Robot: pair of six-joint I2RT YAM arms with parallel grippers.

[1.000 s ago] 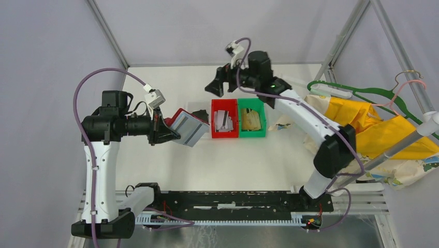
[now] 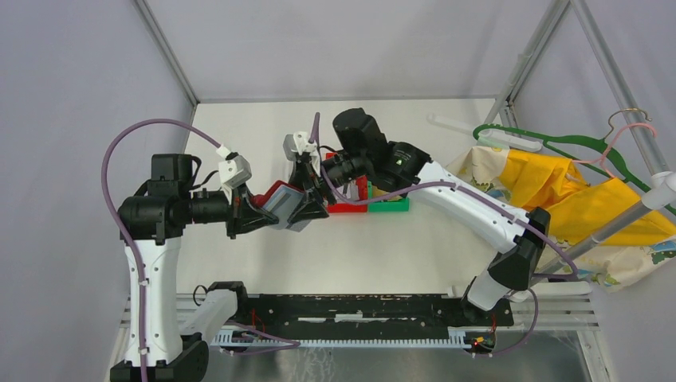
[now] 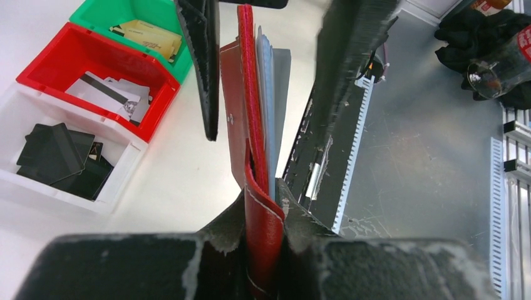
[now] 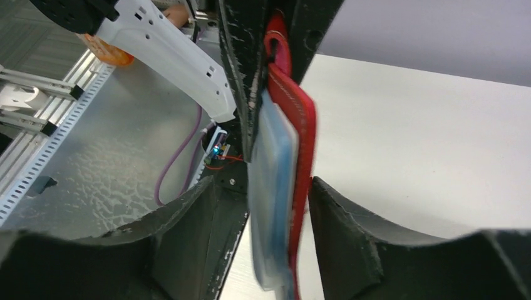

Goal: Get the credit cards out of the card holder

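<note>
My left gripper (image 2: 269, 216) is shut on the red card holder (image 3: 257, 219) at its folded end. The holder stands opened out, with light-blue and grey card sleeves (image 3: 270, 106) showing beside the red cover. My right gripper has come around the free end; its fingers (image 3: 201, 62) stand apart on either side of the holder, with gaps visible in the left wrist view. In the right wrist view the blue sleeves (image 4: 269, 206) and red cover lie between its fingers. Whether any card sits in the sleeves is hard to tell.
A white box (image 3: 119, 169) holds black cards (image 3: 56, 153). Beside it, a red box (image 3: 47, 72) contains white and grey cards, and a green box (image 3: 94, 14) yellowish ones. Yellow cloth (image 2: 550, 191) and hangers are at the right. Bare table lies in front of the boxes.
My right gripper swept from the back of the table, past the boxes, leftwards to the holder, and its fingers now straddle it. The left gripper with the holder has hardly shifted.
</note>
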